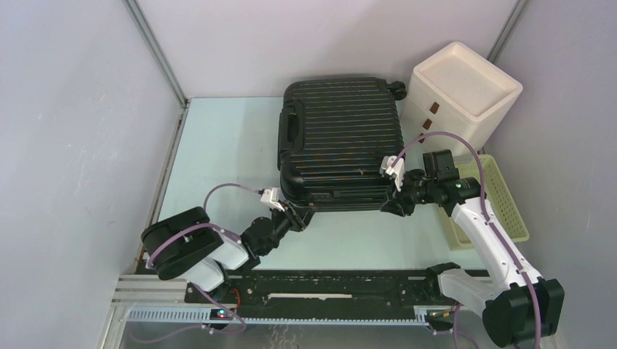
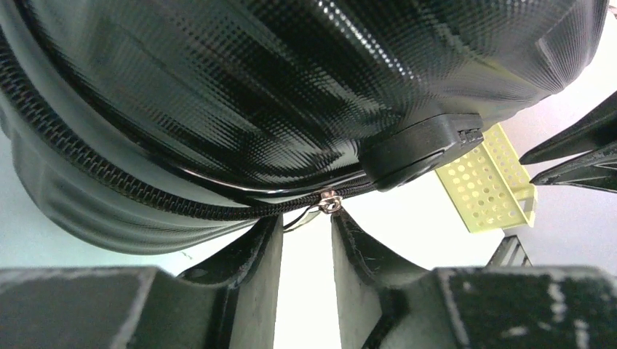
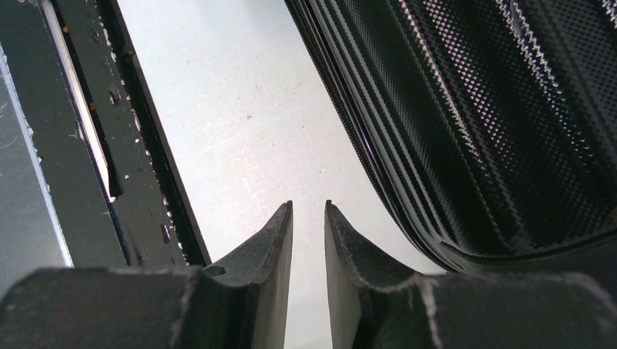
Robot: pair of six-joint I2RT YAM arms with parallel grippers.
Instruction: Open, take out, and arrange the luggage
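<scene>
A black ribbed suitcase (image 1: 348,138) lies flat on the pale table, its zipped side facing the arms. In the left wrist view, the zipper track (image 2: 164,202) curves along the case toward a dark lock block (image 2: 422,149). A shiny metal zipper slider (image 2: 329,202) sits at the tips of my left gripper, whose fingers stand apart. A thin loop crosses the gap between them, with no grip on it showing. At the case's right front corner, my right gripper is parted with bare table behind its gap; the suitcase edge (image 3: 385,167) runs to its right.
A white drawer unit (image 1: 466,83) stands behind the case at the back right. Below it, a yellow-green basket (image 1: 506,196) is partly covered by the right arm. Clear table lies left of the case and along its front.
</scene>
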